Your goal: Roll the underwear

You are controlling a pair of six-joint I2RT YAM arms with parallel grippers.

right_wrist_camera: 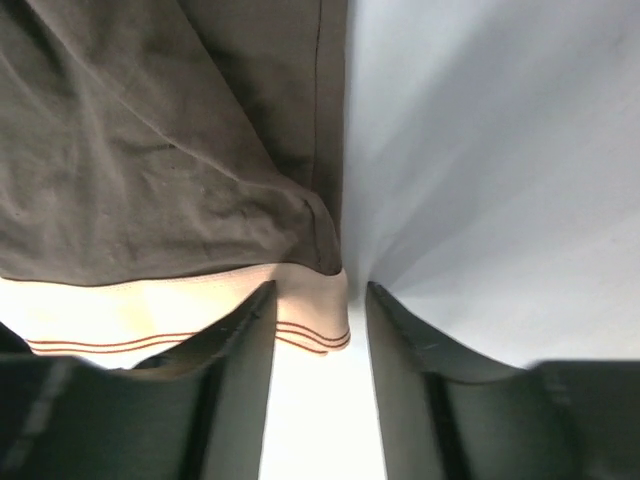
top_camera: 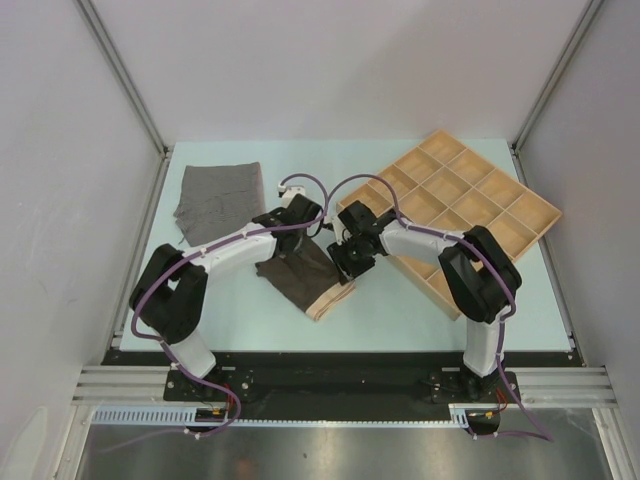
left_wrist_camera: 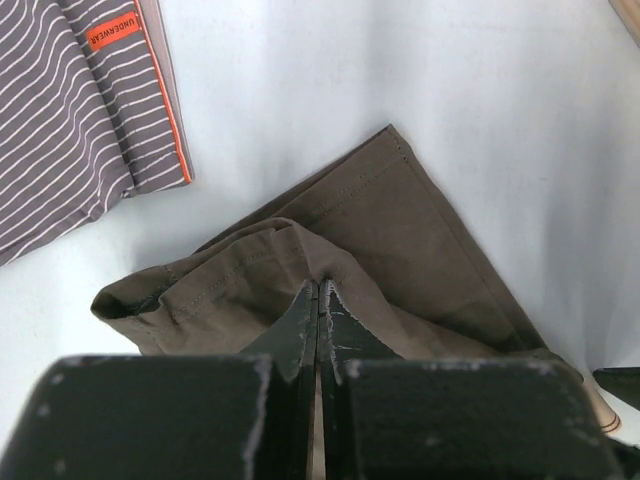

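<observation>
The dark brown underwear (top_camera: 300,278) lies spread at an angle on the white table, its peach waistband (top_camera: 328,299) toward the front. My left gripper is shut, its tips touching a raised fold of the brown cloth (left_wrist_camera: 400,220); whether any fabric is pinched there cannot be told. At the waistband's right corner stands my right gripper, its fingers apart. One fingertip (right_wrist_camera: 262,300) is over the peach band (right_wrist_camera: 315,310), while the other is beside it over bare table. From above, both grippers partly cover the garment.
A folded grey striped garment (top_camera: 220,200) with an orange label lies at the back left. The wooden compartment box (top_camera: 455,200) stands slanted on the right, under my right arm. Free table shows in front of the underwear.
</observation>
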